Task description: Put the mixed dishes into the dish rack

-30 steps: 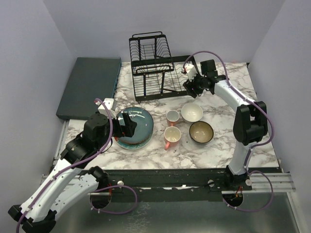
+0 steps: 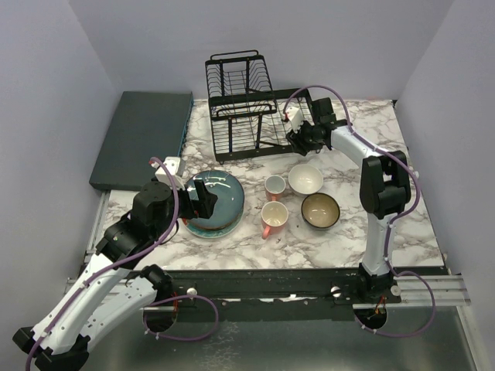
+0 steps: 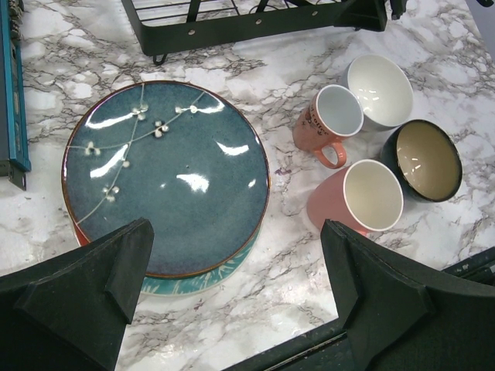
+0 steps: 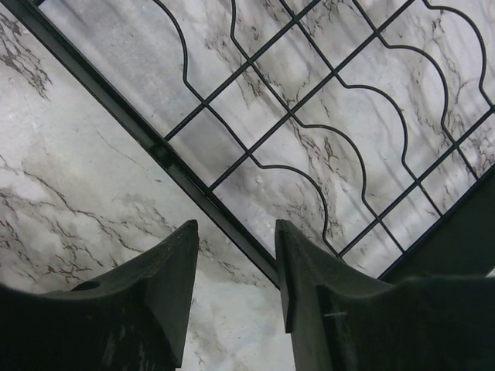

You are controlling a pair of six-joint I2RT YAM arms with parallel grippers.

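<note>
The black wire dish rack [image 2: 255, 152] stands at the back, its front rail [image 4: 209, 201] under my right gripper, whose fingers are apart with nothing seen held. Blue-green plates [image 3: 166, 201] lie stacked at left, below my open, empty left gripper. Right of them stand a small pink mug [image 3: 309, 131], a larger pink mug [image 3: 332, 201], a white bowl [image 3: 379, 89] and a dark tan-lined bowl [image 3: 425, 158].
A dark flat board [image 2: 139, 135] lies left of the rack. Marble counter is clear at the right. Grey walls enclose the back and sides.
My right gripper and arm have moved a little leftward along the rack's front. The left arm and the dishes are unchanged.
</note>
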